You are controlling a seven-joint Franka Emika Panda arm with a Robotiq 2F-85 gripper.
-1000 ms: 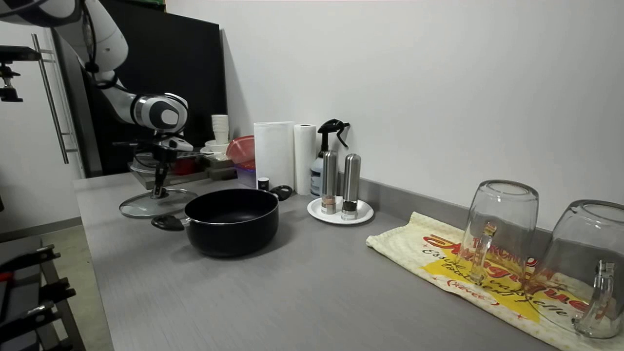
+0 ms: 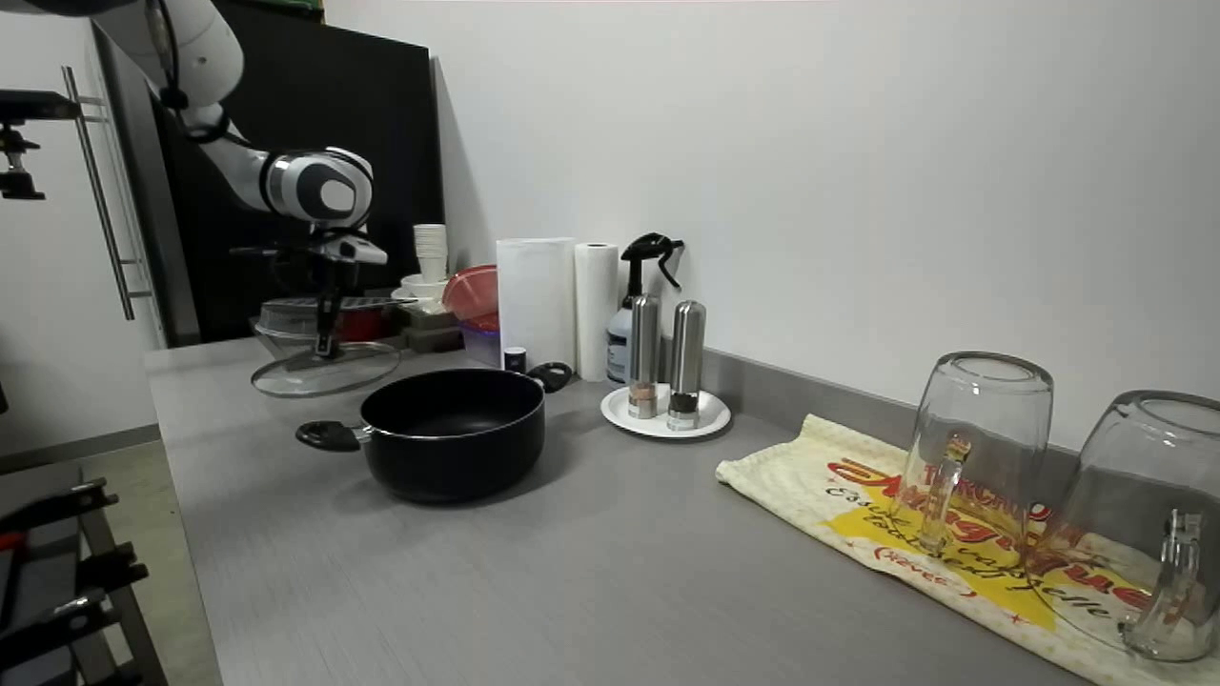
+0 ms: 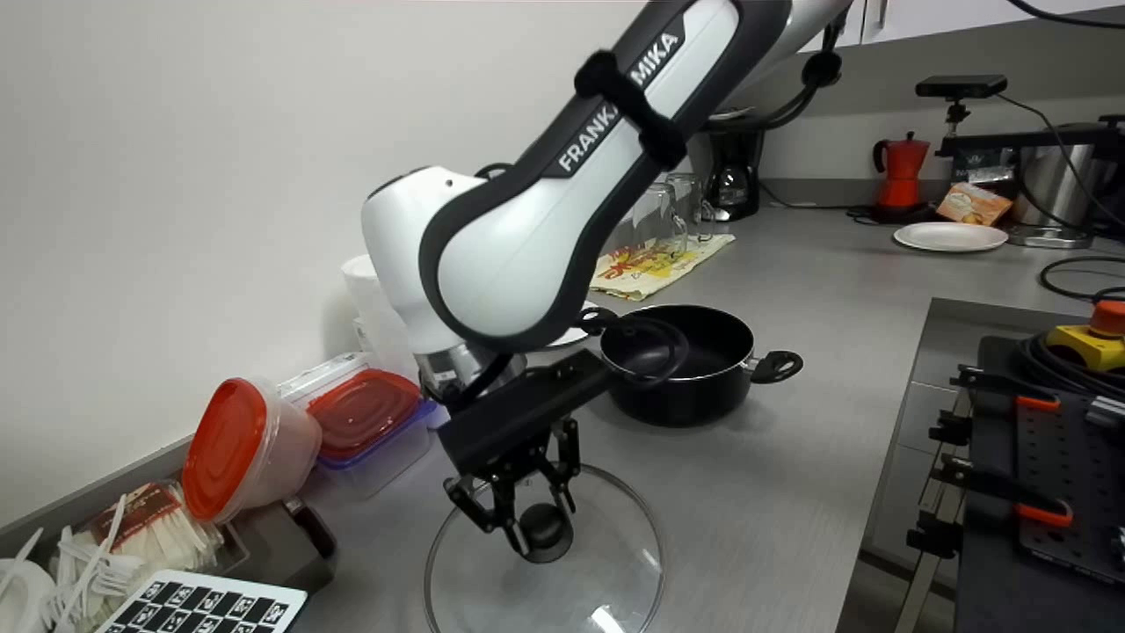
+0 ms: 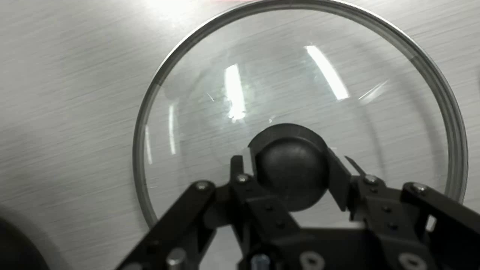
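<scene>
My gripper is shut on the black knob (image 4: 292, 168) of a round glass lid (image 3: 612, 601), one finger on each side. In exterior view 1 the lid (image 2: 292, 375) hangs a little above the counter, to the left of and behind the black pot (image 2: 457, 452). The pot (image 3: 685, 369) stands uncovered on the counter, apart from the lid, with a handle on either side. Only a dark edge of the pot (image 4: 15, 247) shows at the lower left of the wrist view.
Food containers (image 3: 253, 448) and a box of cutlery (image 3: 158, 533) line the wall near the lid. Beyond the pot are two grinders (image 2: 683, 366) on a white plate (image 2: 646, 429) and upturned glass mugs (image 2: 984, 457) on a towel (image 2: 812, 497). The front counter is clear.
The lid has risen off the counter in my gripper and shifted slightly right and away from exterior view 1. The pot has stayed in place.
</scene>
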